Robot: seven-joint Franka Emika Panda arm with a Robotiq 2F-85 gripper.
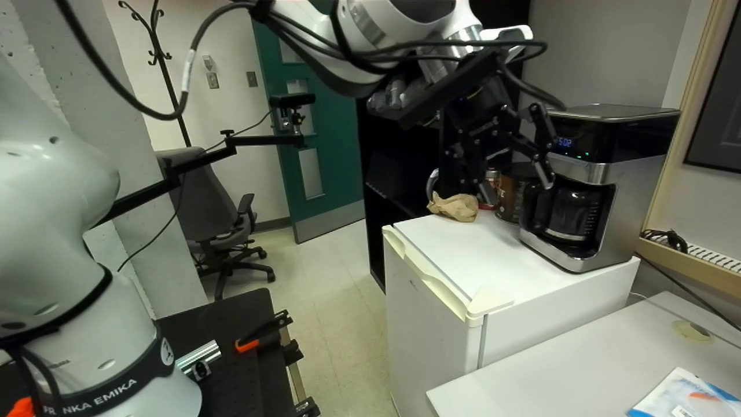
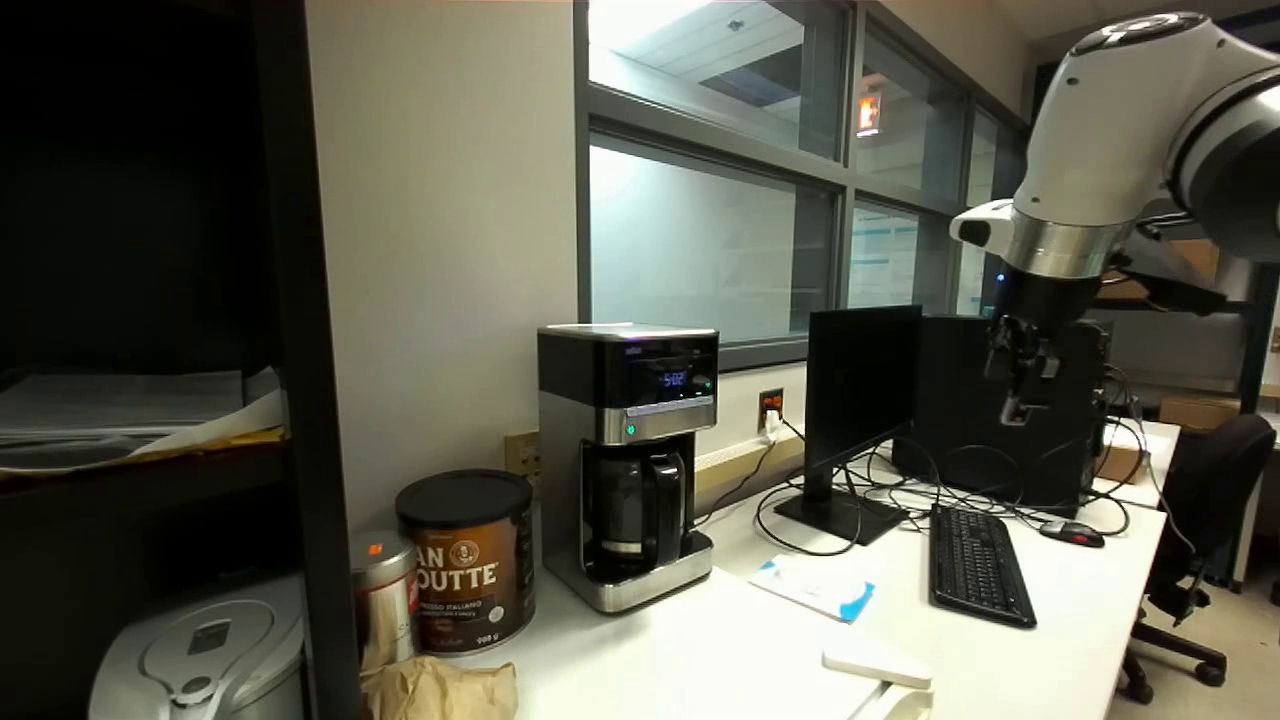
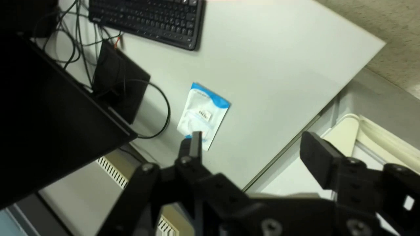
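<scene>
My gripper point(image 1: 518, 186) hangs high in exterior view 1, tilted, its fingers spread apart with nothing between them. In the wrist view, one of its dark fingers point(image 3: 315, 155) stands well apart from the other. A black and steel coffee maker point(image 1: 642, 191), its glass carafe point(image 1: 575, 212) inside, sits on the white fridge top point(image 1: 458, 243); from this angle the gripper overlaps its front left edge. Exterior view 2 places the gripper point(image 2: 1022, 402) well to the right of the coffee maker point(image 2: 564, 420), in the air above the desk side.
A brown coffee can point(image 2: 470, 576) and a crumpled paper bag point(image 1: 455, 206) occupy the back of the fridge top. On the desk lie a white and blue packet point(image 3: 204, 112) and a keyboard point(image 3: 153, 17). A monitor point(image 2: 858, 384) stands behind them.
</scene>
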